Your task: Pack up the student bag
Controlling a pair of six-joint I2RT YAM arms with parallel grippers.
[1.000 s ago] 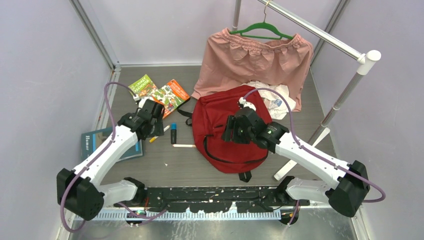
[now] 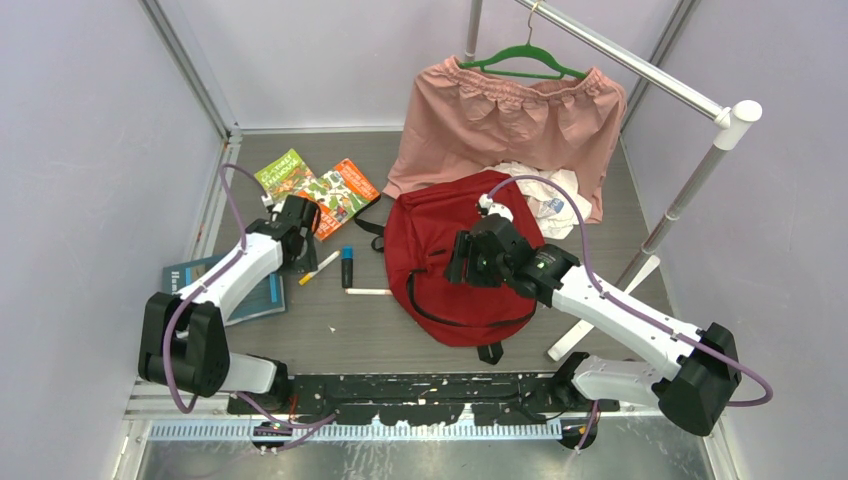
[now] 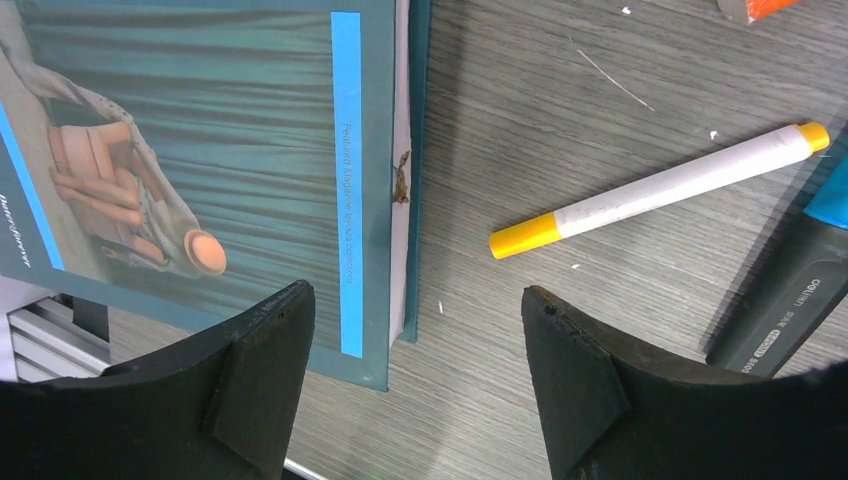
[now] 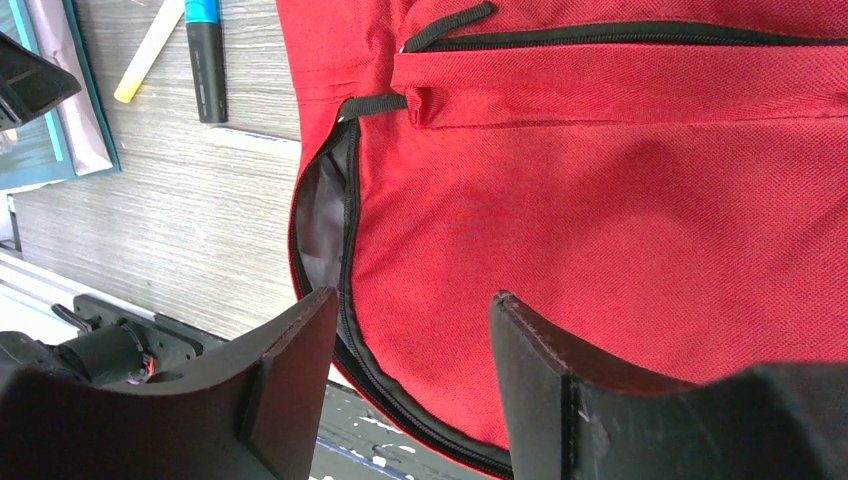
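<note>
My left gripper is open, empty, above the floor between the blue-grey book (image 3: 200, 170) and a white-and-yellow marker (image 3: 660, 188); a black pen with blue cap (image 3: 785, 295) lies right of that. My right gripper is open over the red backpack (image 4: 600, 220), whose side zipper (image 4: 352, 190) gapes along the left edge, showing grey lining. In the top view, a green booklet (image 2: 282, 165) and orange booklet (image 2: 340, 190) lie behind the left arm, and a pale stick (image 2: 368, 292) lies beside the backpack.
Pink shorts (image 2: 500, 120) hang from a green hanger on a metal rack (image 2: 680, 190) at back right, with white cloth (image 2: 550, 200) beneath. The floor in front of the markers is clear.
My left arm has shifted slightly left, with its elbow rising, compared with a second ago. The right arm looks still.
</note>
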